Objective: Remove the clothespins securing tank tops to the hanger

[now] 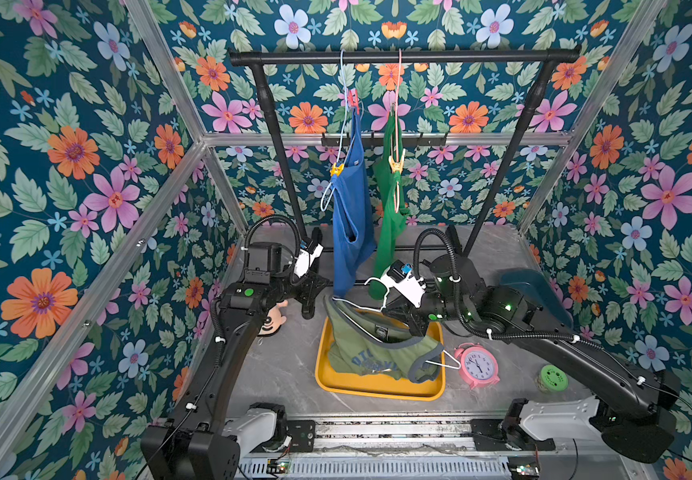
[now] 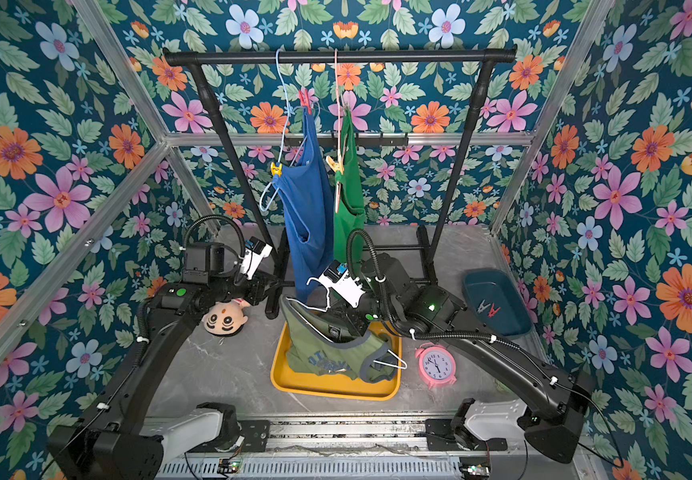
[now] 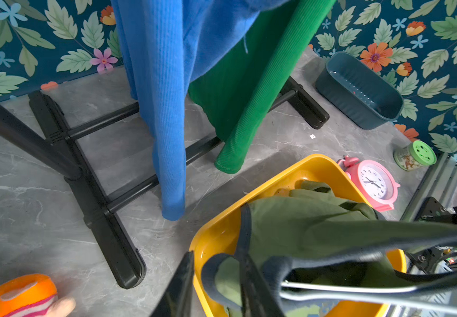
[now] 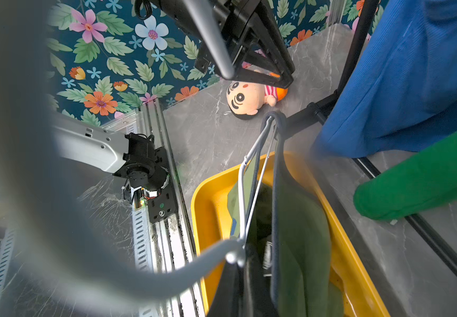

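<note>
Over the yellow tray (image 1: 319, 376) hangs an olive tank top (image 1: 377, 352), partly inside it, with a white hanger (image 4: 242, 195) through it. My right gripper is shut on the hanger just below its hook. My left gripper stands left of the shirt, its fingers parted and nothing visible held between them; the shirt's upper corner hangs just below it in the right wrist view. On the rack, a blue tank top (image 1: 352, 216) carries a yellow clothespin (image 1: 336, 169) and a pink one (image 1: 352, 97). A green tank top (image 1: 391, 200) has a yellowish clothespin (image 1: 397, 164).
Clothespins lie in the dark teal bin (image 2: 499, 324) at right. A pink clock (image 1: 477, 365) and green-lidded jar (image 1: 553, 377) stand right of the tray. A doll (image 2: 224, 318) lies at left. The rack's black feet (image 3: 107, 232) stand behind the tray.
</note>
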